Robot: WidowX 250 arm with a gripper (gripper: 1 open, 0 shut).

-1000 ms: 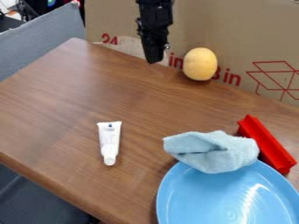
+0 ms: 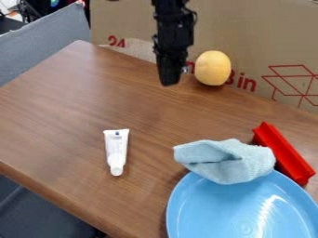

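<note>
My black gripper (image 2: 169, 70) hangs over the back of the wooden table (image 2: 87, 121), just left of a yellow egg-shaped object (image 2: 213, 67). It looks shut, with nothing visible between its fingers. A white tube (image 2: 115, 149) lies at the front left. A light blue cloth (image 2: 224, 160) rests on the upper rim of a blue plate (image 2: 199, 214) at the front right, beside a red elongated object (image 2: 285, 152).
A cardboard panel (image 2: 267, 37) stands along the back. A grey padded surface (image 2: 37, 51) borders the table on the left. The middle and left of the table are clear except for the white tube.
My gripper has moved down and slightly to the right, closer to the tabletop beside the yellow object. The other things have not moved.
</note>
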